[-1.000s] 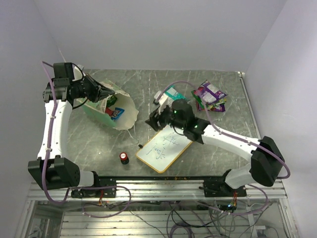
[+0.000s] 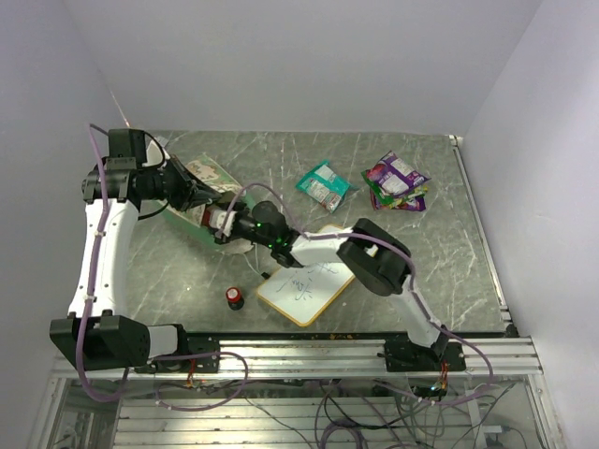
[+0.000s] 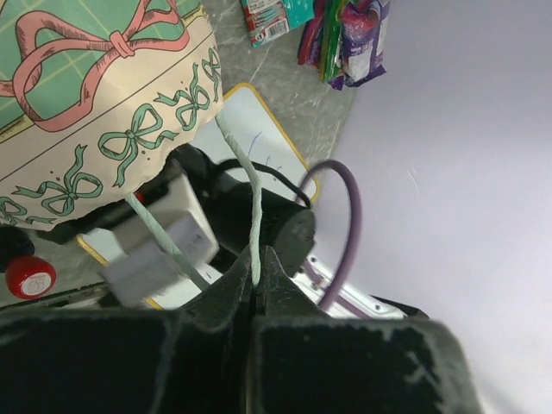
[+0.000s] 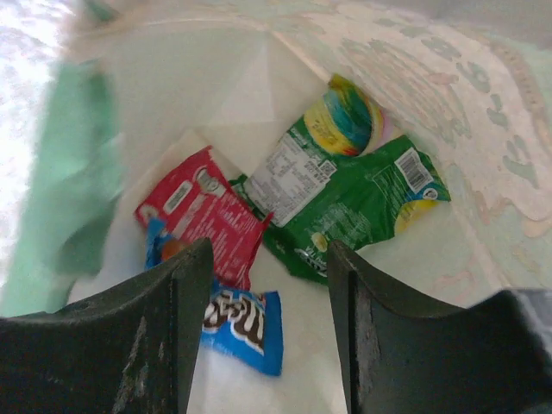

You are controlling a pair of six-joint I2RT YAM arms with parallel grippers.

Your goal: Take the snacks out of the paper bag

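The paper bag (image 3: 103, 103), printed with ribbon bows, lies tipped on the left of the table with its mouth facing right. My left gripper is shut on the bag's twisted green handle (image 3: 255, 198). At the bag's mouth is my right gripper (image 2: 220, 217); in the right wrist view its fingers (image 4: 194, 297) stand apart with nothing between them. Inside lie a blue snack packet (image 4: 246, 328), a red packet (image 4: 207, 211) and a green packet (image 4: 354, 203). The blue one is nearest, close to the left finger.
A teal packet (image 2: 324, 186) and a pile of purple and green packets (image 2: 397, 181) lie at the back right. A whiteboard (image 2: 304, 292) and a small red-topped jar (image 2: 235, 298) are in front. The table's right side has free room.
My right arm has swung left from over the whiteboard to the bag's mouth, covering the packets in the top view. The left gripper has shifted slightly, still at the bag's upper edge.
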